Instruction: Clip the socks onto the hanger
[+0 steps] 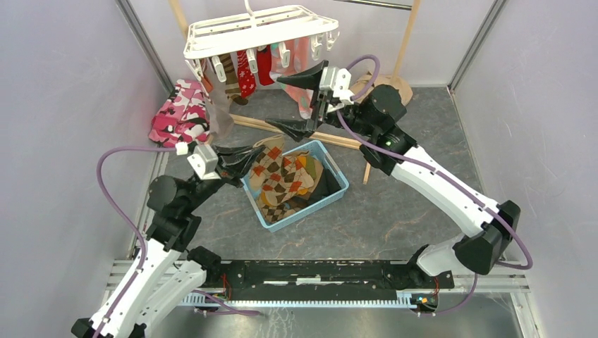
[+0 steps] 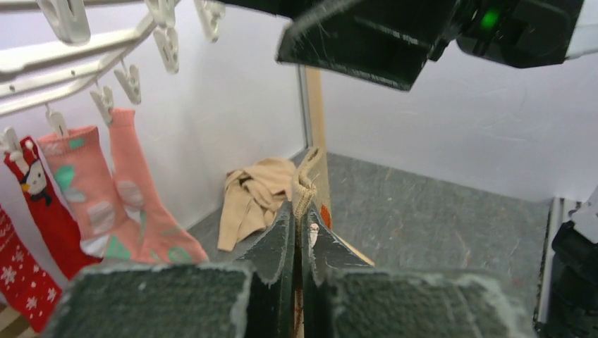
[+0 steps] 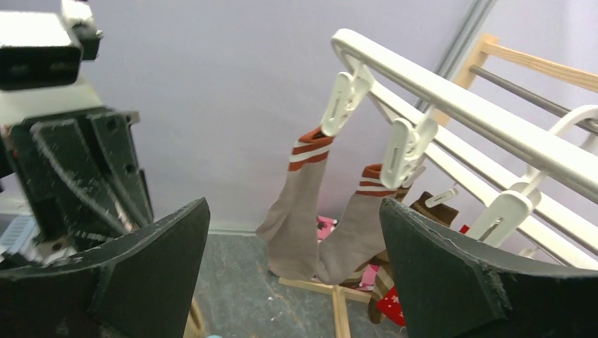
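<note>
A white clip hanger [image 1: 250,32] hangs at the back, with several socks clipped on it, among them pink ones [image 2: 151,211] and grey ones with red stripes [image 3: 296,225]. My left gripper is shut on a beige patterned sock [image 2: 310,176], held upright over the blue bin [image 1: 321,204] of folded argyle socks. My right gripper [image 1: 289,102] stands open beside the hanger, above and right of the left one. In the right wrist view its fingers frame the hanger's clips [image 3: 405,148], with nothing gripped.
Pink camouflage fabric [image 1: 173,120] lies at the back left, beige cloth [image 2: 257,197] at the back right. Wooden bars [image 1: 338,138] cross the floor behind the bin. The floor at the right is clear.
</note>
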